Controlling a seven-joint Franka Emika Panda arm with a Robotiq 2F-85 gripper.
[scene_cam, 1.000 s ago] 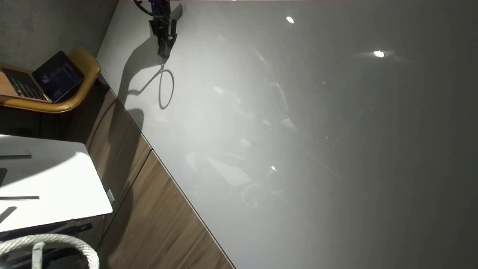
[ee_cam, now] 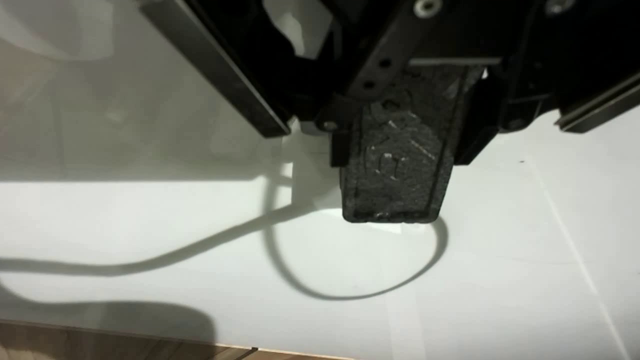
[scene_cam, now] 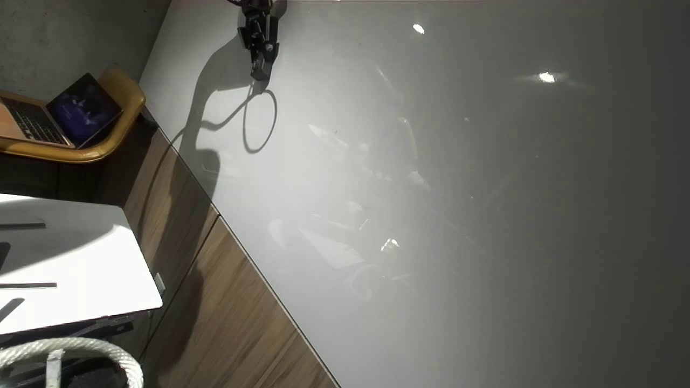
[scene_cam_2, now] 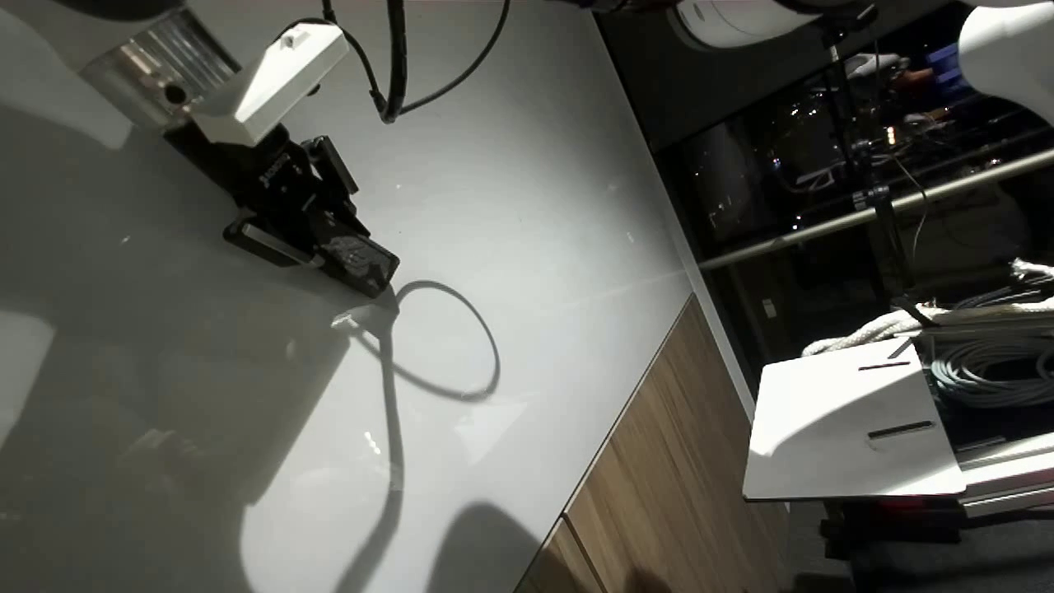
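A dark grey rectangular block with a rough, marked face sits between the fingers of my gripper, which is shut on it. Its far end sticks out past the fingertips. In exterior view 2 the block points down toward the glossy white surface; whether it touches cannot be told. Exterior view 1 has my gripper small at the top left, near the left end of that surface.
The white surface is bare apart from glints and faint smudges. Wood panels border it. Beyond that edge stand a yellow chair with a laptop and a white board. Dark loops on the surface are shadows.
In exterior view 1 my gripper has shifted a short way right with the block still in it, and its shadow has moved along. The surroundings have stayed put.
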